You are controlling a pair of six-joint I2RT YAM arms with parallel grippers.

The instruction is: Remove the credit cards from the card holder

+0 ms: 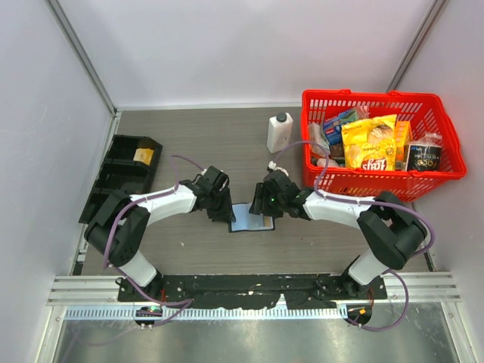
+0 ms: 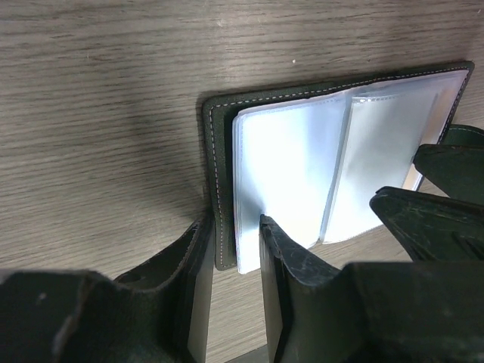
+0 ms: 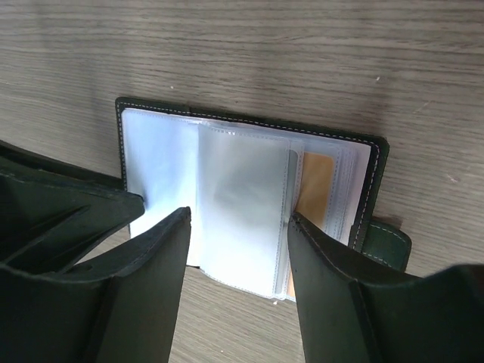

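Note:
The card holder point(image 1: 241, 220) lies opened on the table, dark-bordered with stitched edges and clear white sleeves point(image 3: 246, 200). A tan card point(image 3: 316, 185) shows behind a sleeve near its right end. My left gripper is part open, its fingertips on either side of the holder's left border. In the right wrist view my right gripper stands open over the middle sleeve, one finger point(image 3: 302, 234) against that sleeve's right edge, beside the tan card. Whether either gripper presses on the holder cannot be told.
A red basket point(image 1: 363, 181) full of packets stands at the back right, with a white bottle point(image 1: 279, 134) beside it. At the left is a black tray point(image 1: 121, 168) holding a yellow item. Bare table lies behind and in front of the holder.

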